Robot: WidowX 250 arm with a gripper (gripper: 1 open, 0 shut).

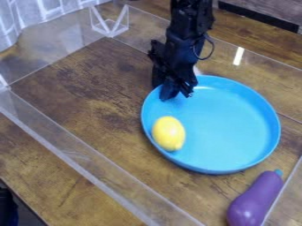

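The black gripper (175, 81) hangs at the upper-left rim of a round blue plate (230, 124); its fingers are dark against the background, and whether they are apart or closed is unclear. A yellow egg-shaped object (169, 133) rests on the plate's lower left. A purple eggplant (253, 199) lies on the wood at the lower right, outside the plate.
Bare dark wood (71, 93) fills the left and middle left. Clear plastic edging runs along the lower left and upper left, with a white bracket at the top. The back right is open wood.
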